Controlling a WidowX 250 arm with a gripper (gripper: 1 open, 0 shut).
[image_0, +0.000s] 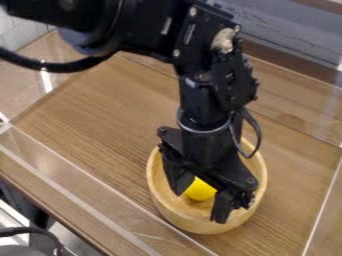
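Observation:
My black gripper (201, 175) reaches down into a light tan round bowl (199, 222) near the front of the table, its fingers open around a yellow object (201, 190). The object sits in the bowl, mostly hidden behind the gripper; whether the fingers touch it I cannot tell.
The wooden table (87, 120) is clear to the left and behind the bowl, with some bare wood to the right. Its front left edge runs diagonally at the lower left, where a black cable shows. A pale wall stands at the upper left.

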